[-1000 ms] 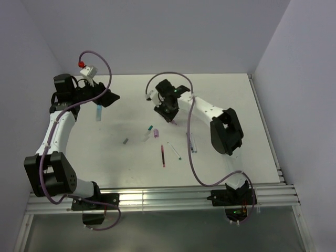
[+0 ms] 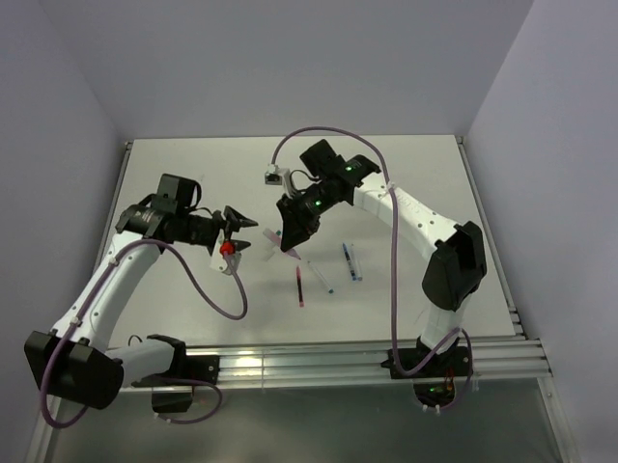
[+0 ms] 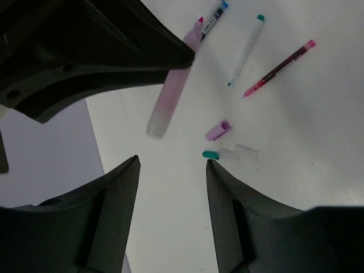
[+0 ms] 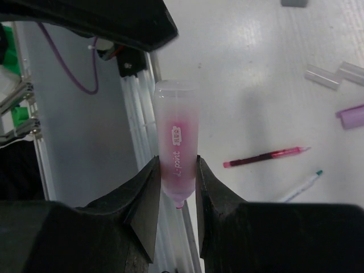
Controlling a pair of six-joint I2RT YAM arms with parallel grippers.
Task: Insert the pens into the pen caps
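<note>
My right gripper (image 2: 295, 228) holds a pink pen (image 4: 177, 139) upright in its wrist view, raised over the table. My left gripper hangs to the left of it, fingers apart and empty, facing the table. The left wrist view shows a purple cap (image 3: 218, 130), a teal cap (image 3: 211, 154) and clear caps (image 3: 246, 152) below. A red pen (image 2: 299, 287), a teal-tipped pen (image 2: 321, 277) and blue pens (image 2: 348, 261) lie on the table (image 2: 193, 289).
A grey cap (image 4: 294, 3) shows at the top of the right wrist view. Metal rails (image 2: 290, 355) run along the front edge. The back and far right of the table are clear.
My left gripper has moved forward and right from the back left toward the middle. My right gripper has shifted slightly toward the front and left with the pink pen.
</note>
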